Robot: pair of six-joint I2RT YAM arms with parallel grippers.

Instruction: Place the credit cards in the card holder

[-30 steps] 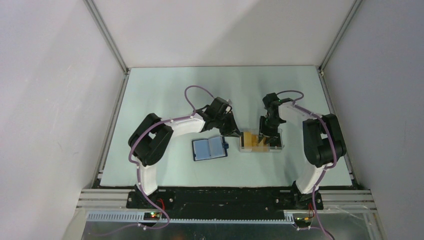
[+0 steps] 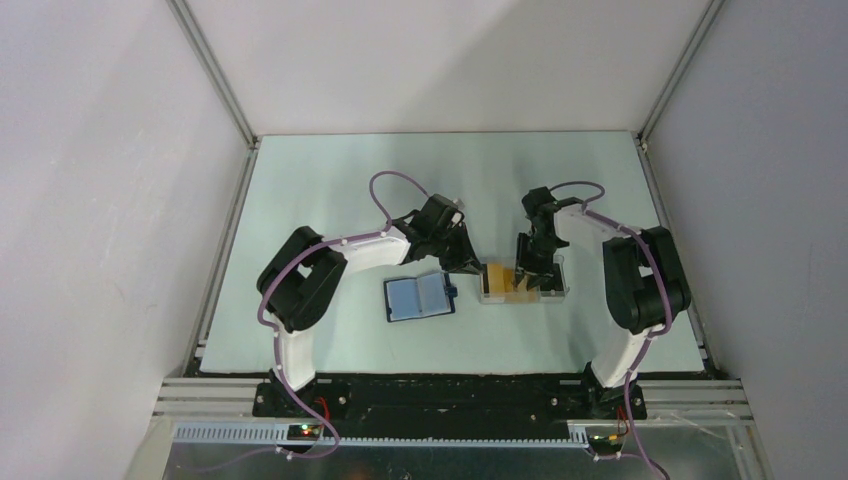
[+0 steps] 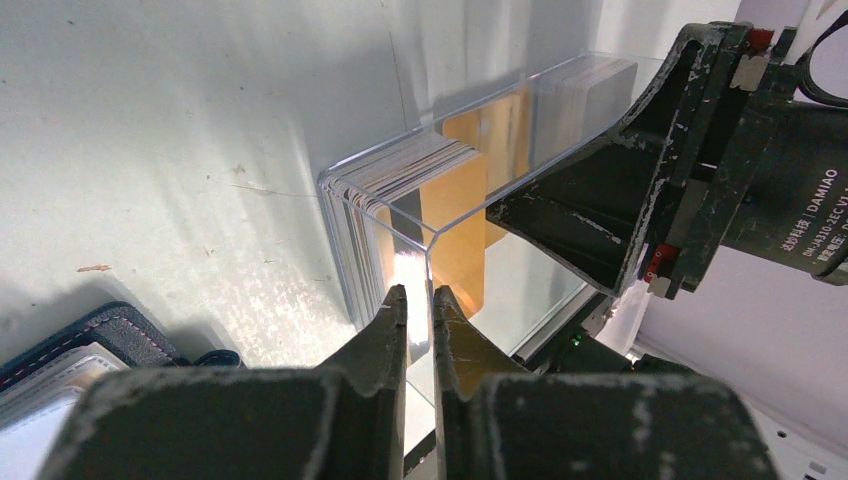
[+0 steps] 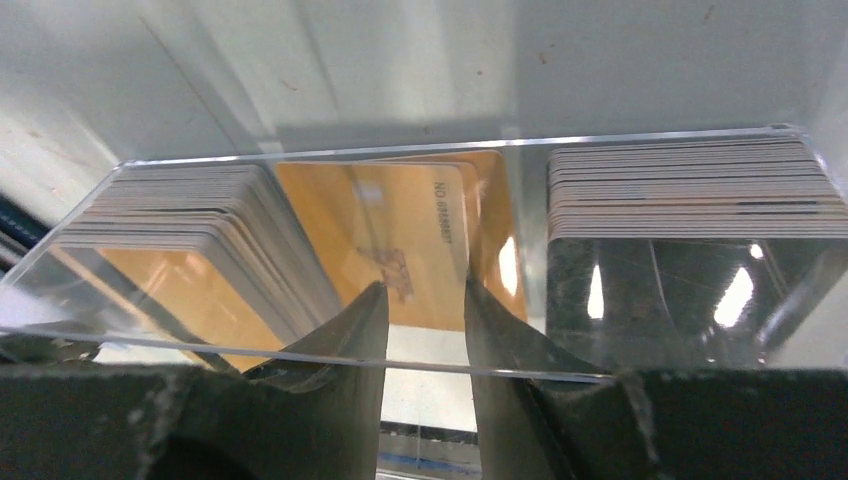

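Observation:
A clear acrylic box (image 2: 495,298) with stacks of cards stands right of centre, holding gold cards (image 4: 400,230) in its middle section. My right gripper reaches into that middle section, part open, its fingertips at the lower part of the gold cards. My left gripper is at the box's left end, fingertips close together; whether anything is between them is unclear. The blue card holder (image 2: 404,298) lies open left of the box, its dark edge also showing in the left wrist view.
A stack of dark cards (image 4: 690,280) fills the box's right section, gold-faced cards (image 4: 180,290) the left one. The table's back half is clear.
The right arm has shifted very slightly to the left at the box. The left arm and the card holder have not moved.

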